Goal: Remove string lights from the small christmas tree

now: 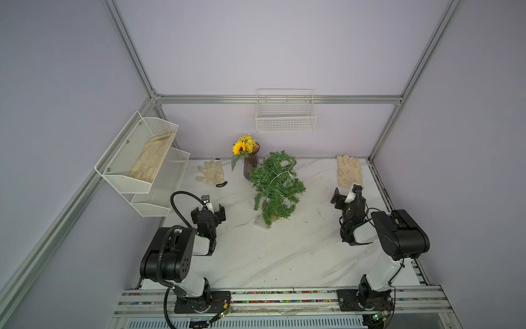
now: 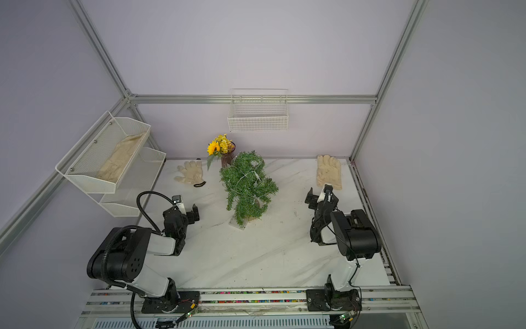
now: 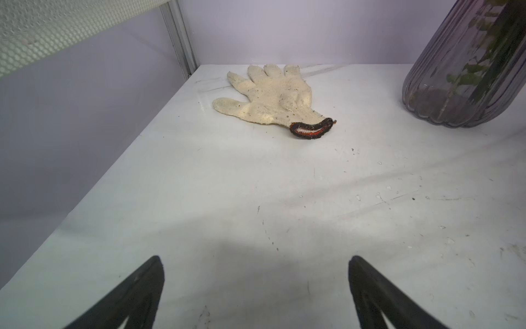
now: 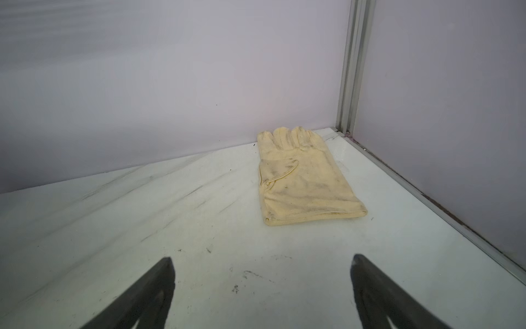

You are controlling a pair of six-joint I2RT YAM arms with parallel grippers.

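The small green christmas tree (image 1: 274,183) leans over near the middle of the table in both top views, its flat base (image 1: 262,222) toward the front. A thin pale string (image 1: 280,178), apparently the string lights, runs among its branches; most of it is hidden by the greenery. Left of the tree, and well apart from it, my left gripper is open and empty. My right gripper stands on the tree's right, also open, with only bare table between its fingers. Neither wrist view includes the tree.
A glass vase (image 3: 460,82) with yellow flowers stands just behind the tree's left side. One glove (image 3: 274,98) lies at the back left, another glove (image 4: 306,181) at the back right. White mesh shelves (image 1: 145,164) hang on the left. The table's front middle is clear.
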